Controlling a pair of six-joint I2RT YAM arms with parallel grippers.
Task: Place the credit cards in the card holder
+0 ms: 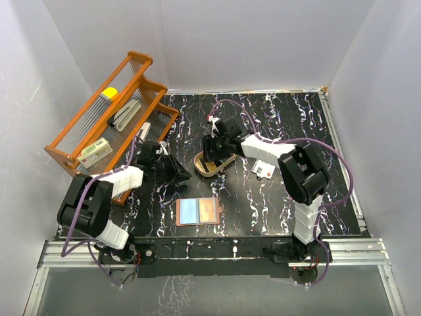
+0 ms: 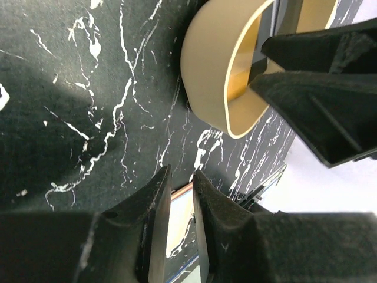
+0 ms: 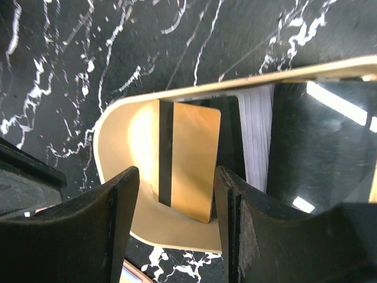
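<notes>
A beige oval box point(image 1: 209, 174) lies mid-table, and in the right wrist view its wall point(image 3: 121, 138) surrounds a tan card point(image 3: 194, 159), a dark card point(image 3: 165, 153) and a dark block with a light edge. My right gripper is over the box, its fingers apart on either side of the tan card; whether they touch it cannot be seen. The open card holder point(image 1: 197, 222) lies nearer the front, with a light blue and a tan face. My left gripper point(image 1: 183, 176) stands open between box and shelf, nothing between its fingers.
A tilted wooden shelf point(image 1: 141, 82) at left carries a yellow item point(image 1: 109, 93), a stapler-like tool point(image 1: 123, 116) and a small box point(image 1: 95, 153). A white item point(image 1: 263, 169) lies right of the oval box. Both grippers are close together; the right table is mostly clear.
</notes>
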